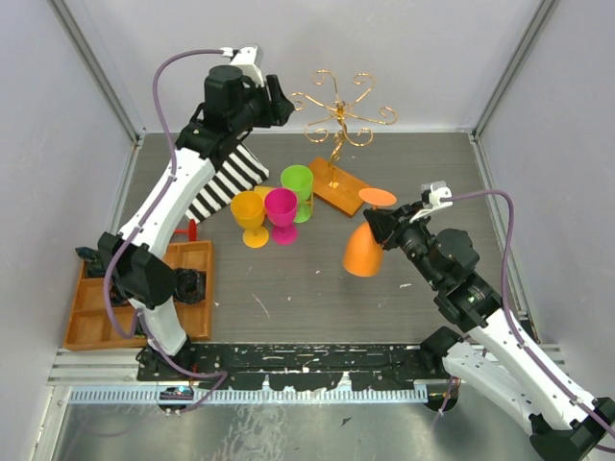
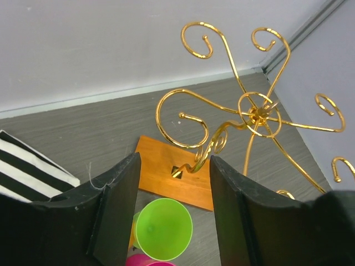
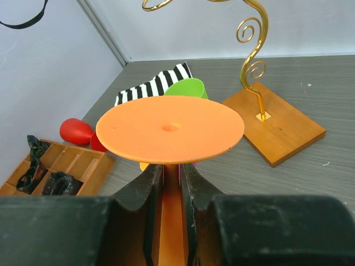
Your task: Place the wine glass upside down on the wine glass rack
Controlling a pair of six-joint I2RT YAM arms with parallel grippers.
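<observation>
An orange wine glass (image 1: 362, 253) hangs upside down over the middle right of the table, its round base uppermost. My right gripper (image 1: 377, 225) is shut on its stem; in the right wrist view the flat base (image 3: 170, 130) spreads just above the fingers. The gold wire rack (image 1: 338, 113) stands at the back on a wooden base (image 1: 336, 187), its curled arms bare. Left of the rack and high up is my left gripper (image 1: 280, 100). In the left wrist view its fingers (image 2: 119, 202) stand apart with nothing held, and the rack's stem (image 2: 202, 158) shows beyond them.
Yellow (image 1: 250, 213), magenta (image 1: 281, 209) and green (image 1: 297, 182) goblets stand close together left of the rack base. A striped cloth (image 1: 229, 181) lies behind them, a wooden tray (image 1: 199, 257) at the left. Table front centre is clear.
</observation>
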